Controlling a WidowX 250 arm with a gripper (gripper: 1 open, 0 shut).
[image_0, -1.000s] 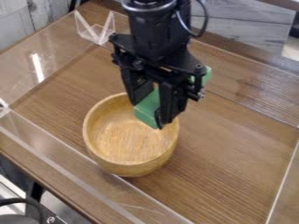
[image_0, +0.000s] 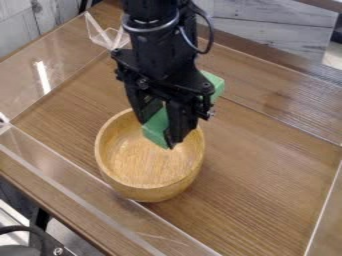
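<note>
My black gripper (image_0: 167, 110) hangs over a round yellow-wood bowl (image_0: 140, 170) in the middle of the camera view, shut on a green object (image_0: 163, 128) whose lower part shows between the fingers above the bowl's rim. The green object's shape is mostly hidden by the gripper. The green object's other end shows behind the gripper at the right, partly covered.
The wooden tray floor (image_0: 247, 200) is clear to the right and in front. A clear plastic-like item (image_0: 110, 32) stands at the back left. Tray walls run along the left and right edges, with cables at the lower left.
The gripper has shifted slightly left over the bowl with the green object in it. The bowl looks unmoved.
</note>
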